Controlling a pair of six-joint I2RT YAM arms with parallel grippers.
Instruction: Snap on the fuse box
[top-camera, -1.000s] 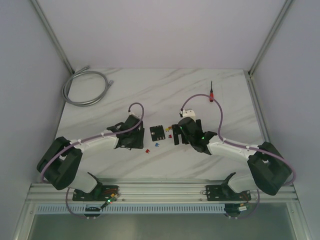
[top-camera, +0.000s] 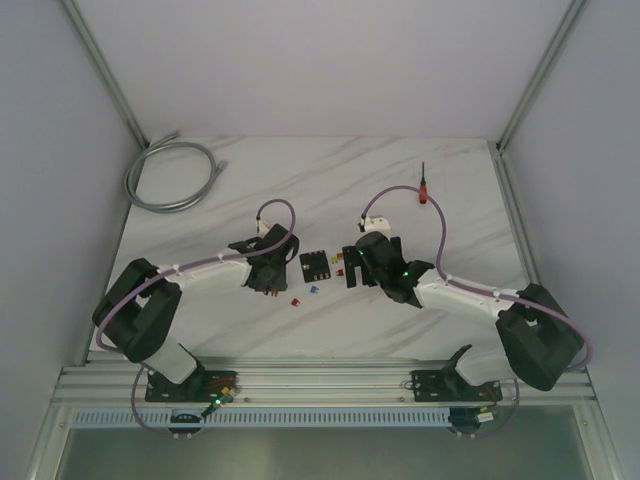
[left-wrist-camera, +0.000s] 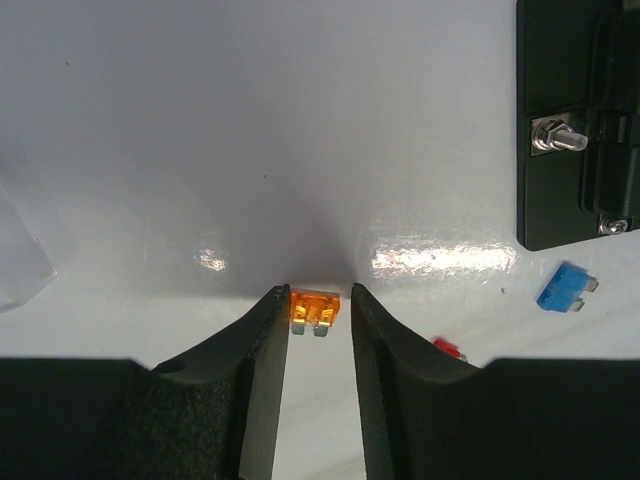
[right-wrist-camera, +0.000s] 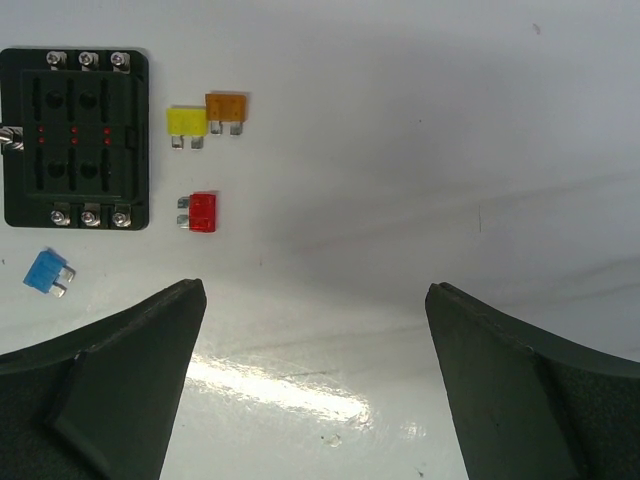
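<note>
My left gripper is low on the white table, its narrowed fingers on either side of an orange fuse; whether they grip it is unclear. The black fuse box lies flat right of it, with red indicators and screw terminals in the right wrist view. A blue fuse and a red fuse lie nearby. Beside the box are yellow, orange and red fuses. My right gripper stands open above bare table, right of the box.
A grey coiled hose lies at the back left, a red-handled screwdriver at the back right. The table's back middle and far right are clear.
My left arm has shifted slightly, its wrist turning and moving a little toward the back over the orange fuse. The right arm has barely moved.
</note>
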